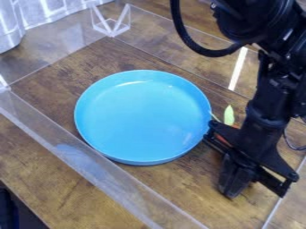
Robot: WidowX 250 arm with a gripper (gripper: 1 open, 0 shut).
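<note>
The black gripper [232,179] is low over the wooden table at the right, just beside a light blue round plate [140,114]. Its fingertips point down near the tabletop; whether anything is between them is hidden by the gripper's dark body. A small pale green leaf-shaped item [228,114] pokes out behind the gripper, to the right of the plate, and the rest of it is mostly hidden.
Clear plastic strips run along the left and back of the wooden table [48,161]. A white frame-like marker [110,22] is at the back left, white fabric [12,22] in the corner. The table's front left is clear.
</note>
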